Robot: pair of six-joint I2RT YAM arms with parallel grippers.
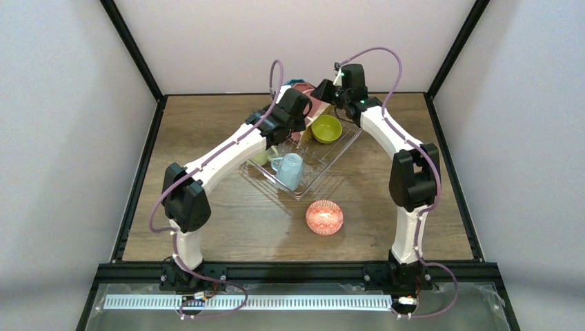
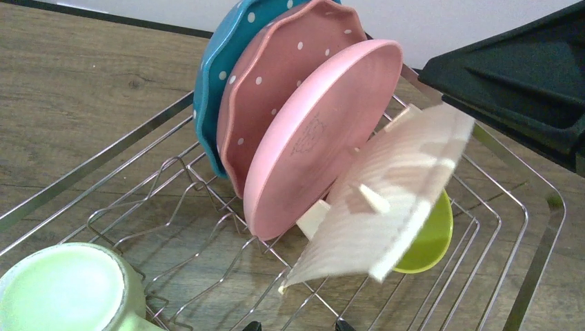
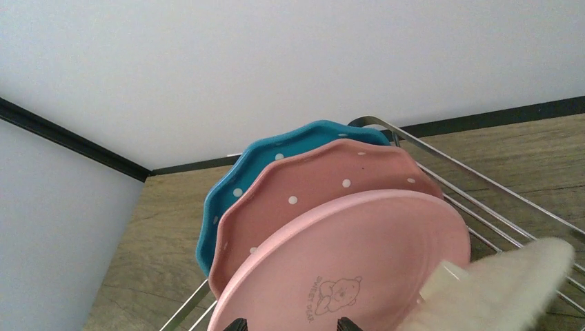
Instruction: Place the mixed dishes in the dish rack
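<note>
In the left wrist view, a blue dish (image 2: pixel 210 103), a dotted pink dish (image 2: pixel 276 76) and a plain pink plate (image 2: pixel 331 131) lean in the wire dish rack (image 2: pixel 90 162). A blurred white ribbed dish (image 2: pixel 407 186) stands tilted in front of them, its upper corner close to the right gripper's black fingers (image 2: pixel 510 89); contact is unclear. My right gripper is open before the pink plate. My left gripper has its tips apart, nothing between them. A green bowl (image 1: pixel 326 129), blue mug (image 1: pixel 289 171) and pale green cup (image 2: pixel 65 289) are in the rack.
A red patterned bowl (image 1: pixel 324 217) sits on the table in front of the rack. Bare wood (image 1: pixel 372 227) lies around it and to both sides. Both arms reach over the rack, their grippers close together, with the back wall (image 1: pixel 296 48) behind.
</note>
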